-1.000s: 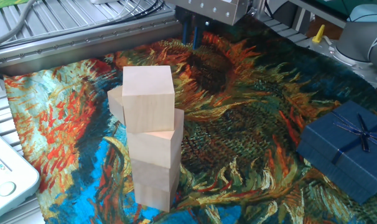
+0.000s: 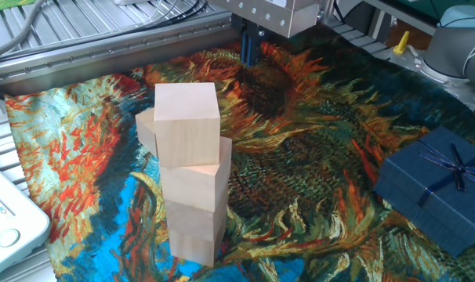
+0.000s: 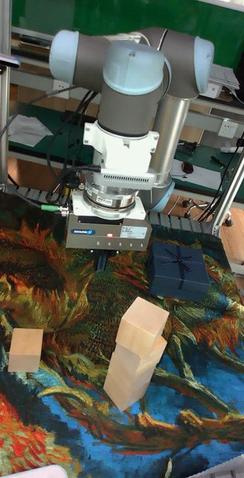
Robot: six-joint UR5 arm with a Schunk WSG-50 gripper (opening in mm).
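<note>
A leaning-looking stack of pale wooden blocks [image 2: 192, 184] stands on the patterned cloth, its top block [image 2: 187, 125] turned a little against the one below. One more wooden block [image 3: 25, 350] lies apart on the cloth; in exterior view 2 the stack hides most of it. My gripper [image 2: 250, 55] points down beyond the stack, well clear of it, with no block at its dark fingers. From exterior view 3 the gripper [image 3: 101, 261] hangs behind the stack, left of the blue box. Whether its fingers are apart or together is unclear.
A dark blue gift box with a ribbon [image 2: 437, 184] sits to the right of the stack in exterior view 2. At the left edge lies a white device [image 2: 10, 215]. A metal rail [image 2: 112, 59] bounds the cloth at the back. Between gripper and stack the cloth is bare.
My gripper has shifted to the right in exterior view 2, and its fingers appear closer together there than a second ago. The blocks and the blue box have stayed put.
</note>
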